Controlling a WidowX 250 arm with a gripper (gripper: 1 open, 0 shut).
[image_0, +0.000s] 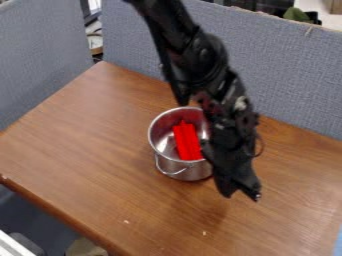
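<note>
A steel pot (167, 160) with a wire handle stands on the wooden table (94, 150), with a red block (186, 142) inside it. My black gripper (238, 185) is low at the pot's right side, its arm hiding part of the rim. The gripper looks shut, with nothing visible between its fingers.
Grey padded walls border the table at the back and left. The left half of the table is clear, as is the front right corner. A dark gap lies past the front left edge.
</note>
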